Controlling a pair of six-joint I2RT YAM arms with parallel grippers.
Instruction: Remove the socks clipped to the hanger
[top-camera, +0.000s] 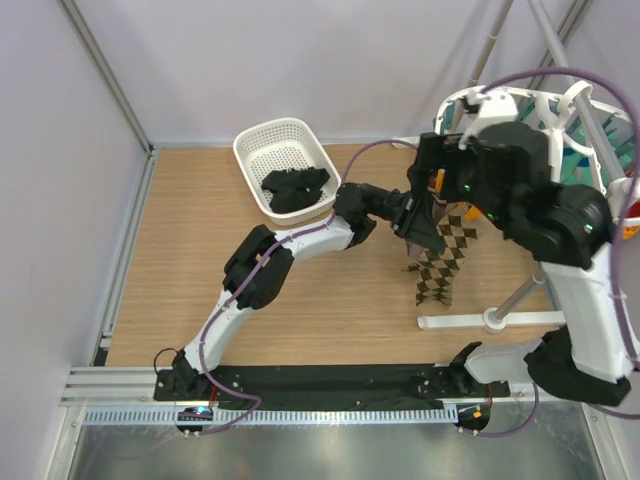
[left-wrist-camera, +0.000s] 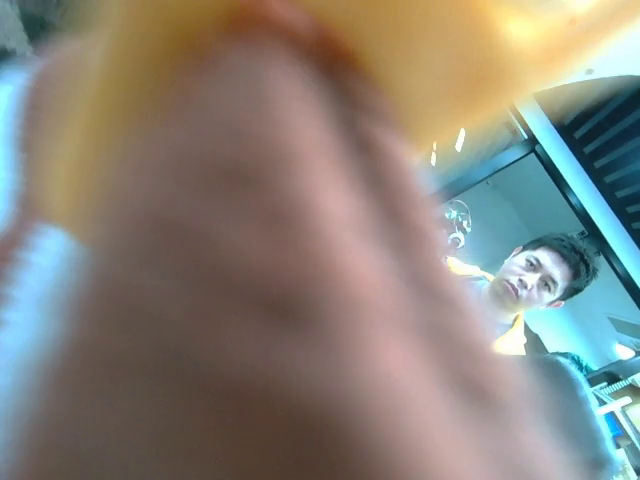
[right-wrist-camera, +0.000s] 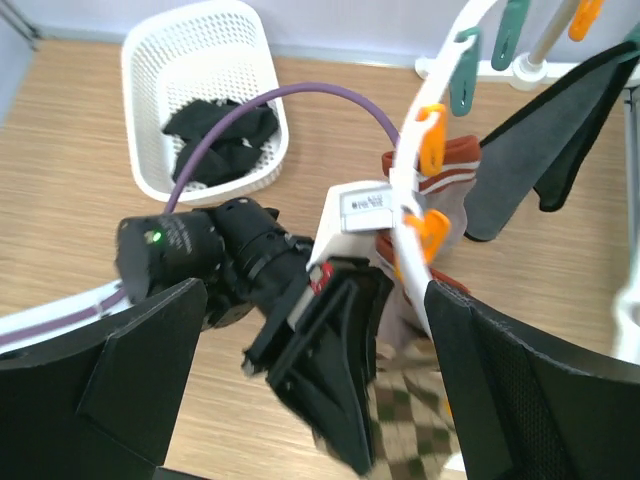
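The white ring hanger (right-wrist-camera: 405, 165) has orange clips (right-wrist-camera: 432, 140) holding a pinkish-brown sock with a striped cuff (right-wrist-camera: 455, 165). A dark grey sock (right-wrist-camera: 550, 140) hangs farther right. Below the near rim, a checkered sock (top-camera: 435, 275) hangs beside my left gripper (top-camera: 425, 225), which is shut; what lies between its fingers is hidden. Blurred brownish cloth (left-wrist-camera: 230, 280) fills much of the left wrist view. My right gripper is open, its dark fingers (right-wrist-camera: 90, 390) wide apart above the hanger rim and the left gripper. In the top view its arm covers part of the hanger.
A white basket (top-camera: 244, 163) at the back holds black cloth (top-camera: 295, 190). The hanger's stand foot (top-camera: 450, 322) lies on the floor at right. The wooden floor (top-camera: 190, 250) at left is clear.
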